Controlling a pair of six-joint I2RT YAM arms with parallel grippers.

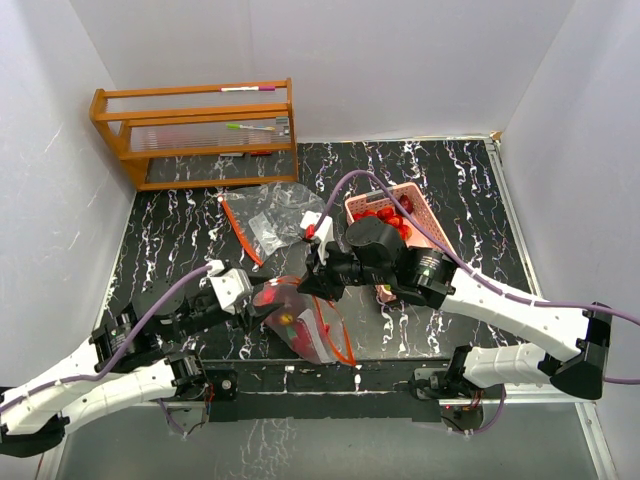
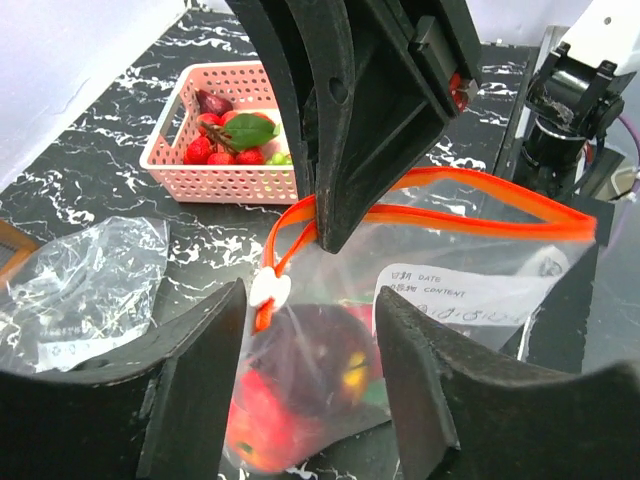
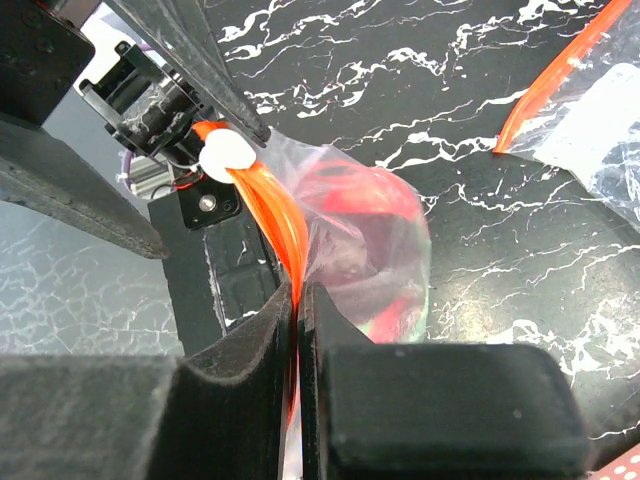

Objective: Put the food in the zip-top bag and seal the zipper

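The clear bag (image 1: 300, 330) with food inside and orange zipper edge hangs at the front middle. My right gripper is shut on the zipper edge, seen at its fingertips in both wrist views. The white slider (image 2: 270, 287) sits at one end of that edge. My left gripper stands open just in front of the slider, with its fingers either side of the bag's corner in the left wrist view; nothing is clearly held between them.
A pink basket (image 2: 220, 180) of produce stands at the back right. An empty bag (image 1: 270, 215) lies behind the grippers. A wooden rack (image 1: 190, 185) stands at back left.
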